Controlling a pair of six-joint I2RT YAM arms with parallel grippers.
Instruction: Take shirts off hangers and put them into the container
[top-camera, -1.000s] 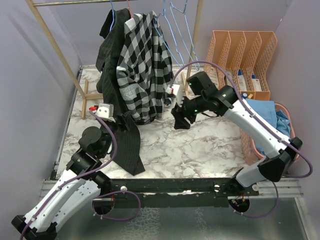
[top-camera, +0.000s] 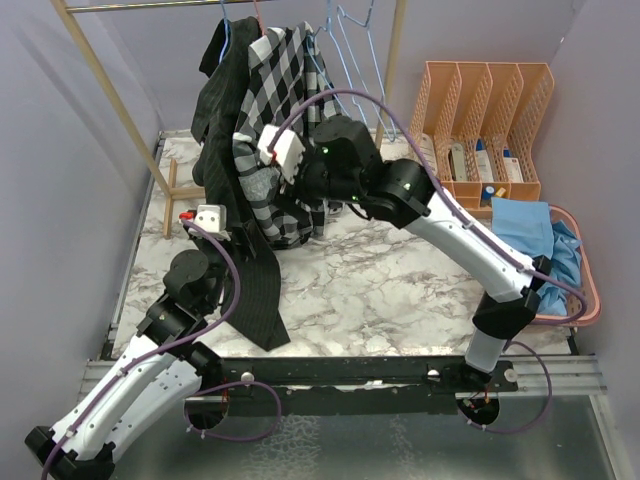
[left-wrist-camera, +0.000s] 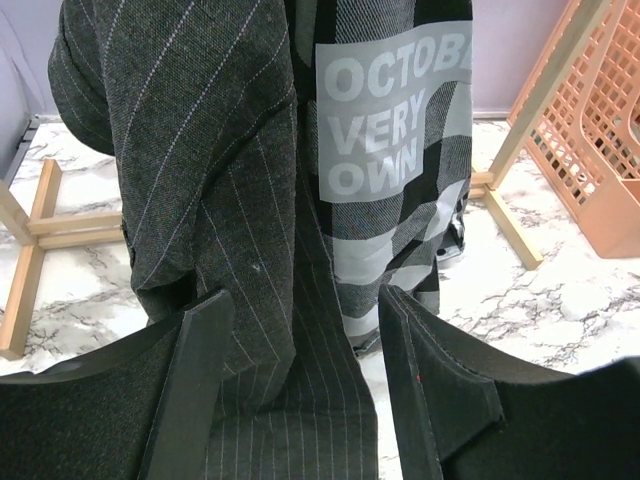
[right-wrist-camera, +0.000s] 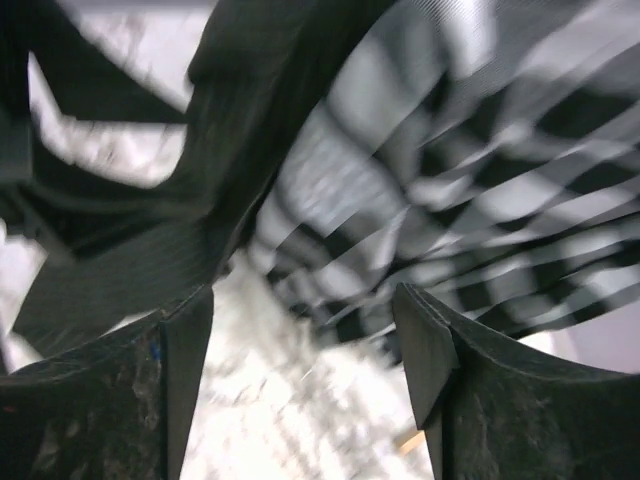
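A dark pinstriped garment and a black-and-white checked shirt hang from the rack, the checked one bearing grey "OCTOBER VERY OWN" lettering in the left wrist view. My left gripper stands open low before the dark cloth, its fingers apart. My right gripper is raised in front of the checked shirt, fingers open, with blurred checked and dark cloth beyond them in the right wrist view.
Empty blue hangers hang at the rack's right. An orange divided organizer stands at the back right, and a pink basket with blue cloth at the right edge. Marble table is clear in the front middle.
My right gripper has moved left and well up, from over the bare table to in front of the checked shirt. The left arm has shifted only slightly.
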